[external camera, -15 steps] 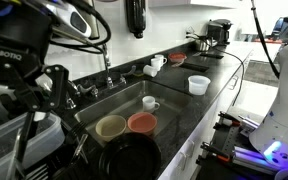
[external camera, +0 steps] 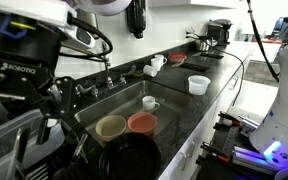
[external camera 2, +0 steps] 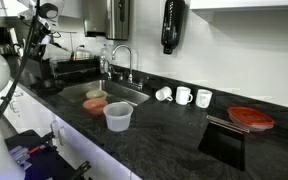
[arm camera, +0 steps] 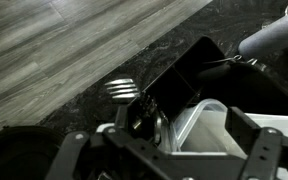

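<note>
My gripper stands open above the drying area, its two fingers wide apart and nothing held between them. In the wrist view a fork (arm camera: pixel 124 88) shows its tines upward from a dark holder, just beyond the left finger. A clear plastic container (arm camera: pixel 214 125) lies below and between the fingers. Exterior view 1 has the gripper (external camera: pixel 34 135) large at the left, above the clear bin and dark rack. It appears small at the far left in exterior view 2.
A black pan (external camera: pixel 129 158) sits at the counter's front edge, beside the rack. Beige (external camera: pixel 111 126) and red (external camera: pixel 142 123) bowls and a white mug (external camera: pixel 150 103) are at the sink. A white tub (external camera 2: pixel 118 117) stands on the counter. The faucet (external camera 2: pixel 130 62) rises behind the sink.
In exterior view 1 my gripper has shifted right and downward over the past second. The dishes around the sink have stayed where they were.
</note>
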